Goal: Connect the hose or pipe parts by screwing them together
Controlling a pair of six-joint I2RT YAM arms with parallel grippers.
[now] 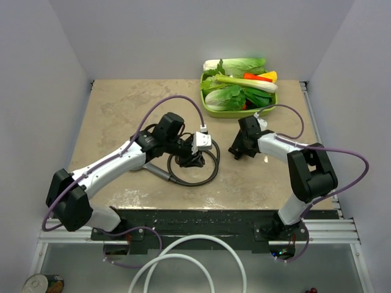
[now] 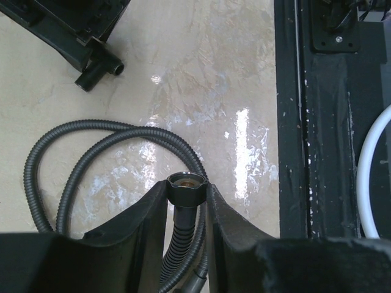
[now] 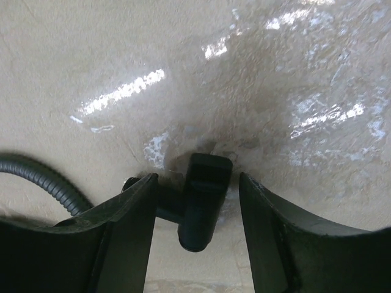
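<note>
My left gripper (image 1: 190, 160) is shut on the hose's metal end nut (image 2: 187, 193), held above the coiled black hose (image 1: 195, 183); a grey shower handle (image 1: 153, 168) lies at the coil's left. My right gripper is part open over a small black angled fitting (image 3: 206, 201) on the worktop, its fingers either side of it. In the left wrist view the same fitting (image 2: 98, 72) shows beside the right gripper.
A green basket of vegetables (image 1: 235, 111) stands at the back right. The front edge has a dark strip (image 1: 195, 218), with a white hose (image 1: 220, 242) beyond it. The back left of the worktop is clear.
</note>
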